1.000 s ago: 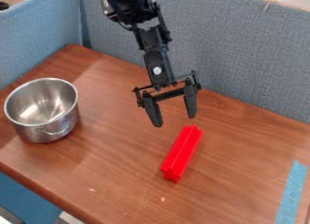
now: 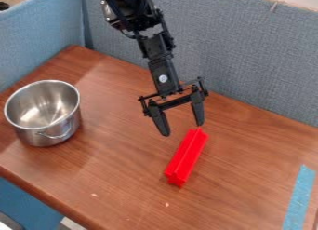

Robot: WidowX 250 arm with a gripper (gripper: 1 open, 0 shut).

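Observation:
A black robot arm reaches down from the top of the view, and its gripper (image 2: pixel 180 117) hangs open over the middle of the wooden table, with two dark fingers spread apart and nothing visible between them. Just below and to the right of the fingers lies a long red block (image 2: pixel 187 159) on the table, slanted from upper right to lower left. A shiny steel pot (image 2: pixel 44 117) stands at the left.
Blue-grey padded walls (image 2: pixel 248 57) line the back and left of the table (image 2: pixel 118 182). A light blue strip (image 2: pixel 298 198) lies along the right edge. The table's front and right middle are otherwise clear.
The gripper has shifted very slightly to the right over the last second; the red block and pot are where they were.

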